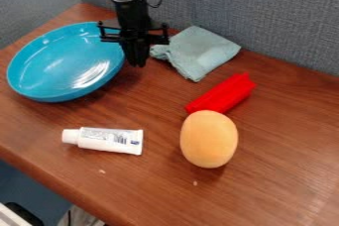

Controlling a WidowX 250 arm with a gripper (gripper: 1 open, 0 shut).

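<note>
My black gripper (pixel 134 42) hangs at the upper middle, over the right rim of the blue plate (pixel 47 66), beside a folded pale grey-blue cloth (pixel 199 52). Its fingertips are dark and overlap one another in this view, so I cannot tell whether it is open or shut.
A red object (pixel 221 94) lies right of centre, with an orange egg-shaped object (pixel 208 139) in front of it. A white tube (pixel 103 139) lies at the lower left. The wooden table (pixel 291 161) is clear at the right. Grey padded walls stand behind; the table edge is at the lower left.
</note>
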